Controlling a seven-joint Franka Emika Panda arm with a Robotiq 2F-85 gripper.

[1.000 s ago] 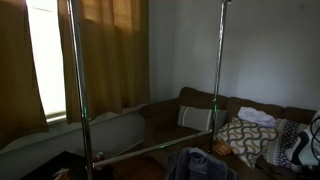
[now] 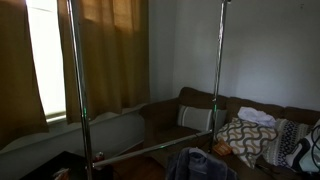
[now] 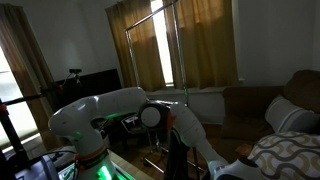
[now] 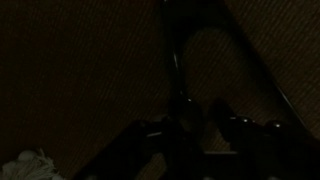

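Note:
In the very dark wrist view, my gripper reaches in from the bottom edge, its fingers mostly lost in shadow. A black curved thing [image 4: 178, 60] with two long arms lies ahead of it over a brown ribbed surface [image 4: 90, 70]. Whether it touches the fingers, and how wide the fingers stand, is too dark to make out. In exterior view 2 my white arm [image 3: 100, 108] bends across to the lower right, where its end is dark and unclear.
A metal rack [image 2: 218, 70] stands before the curtains [image 2: 110, 50]. Behind it is a brown sofa [image 2: 165, 115] with a patterned pillow [image 2: 245, 138] and a white cloth [image 2: 256, 117]. A dark blue-grey garment [image 2: 197, 165] shows low down. Something pale and fringed [image 4: 30, 165] lies at the wrist view's lower left.

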